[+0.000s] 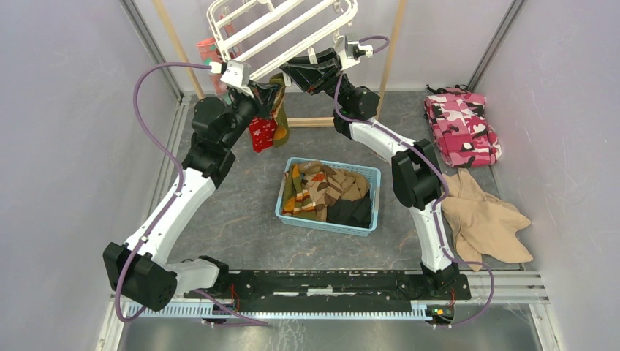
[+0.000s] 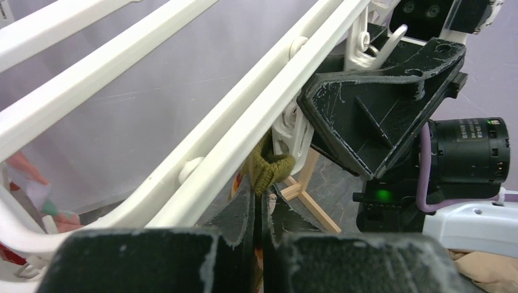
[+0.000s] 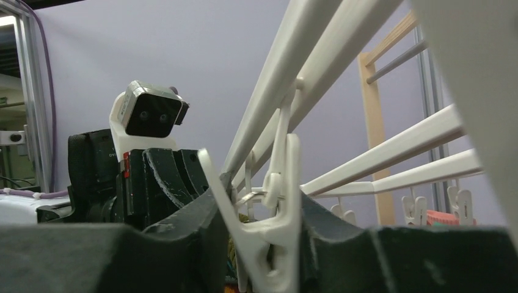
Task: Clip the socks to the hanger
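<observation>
The white hanger [image 1: 281, 40] fills the top of the top view. An olive striped sock [image 1: 280, 121] [image 2: 272, 168] hangs beneath its front bar, its top at a white clip [image 2: 293, 137]. My left gripper [image 1: 270, 99] is shut on that sock just below the clip. My right gripper [image 1: 292, 73] is at the front bar, shut on a white clip [image 3: 275, 244]. A red patterned sock [image 1: 261, 135] hangs behind the olive one.
A blue basket [image 1: 327, 228] of socks stands on the floor below. A pink camouflage bag [image 1: 460, 128] and beige cloth [image 1: 482, 219] lie at the right. Wooden posts [image 1: 395, 44] flank the hanger.
</observation>
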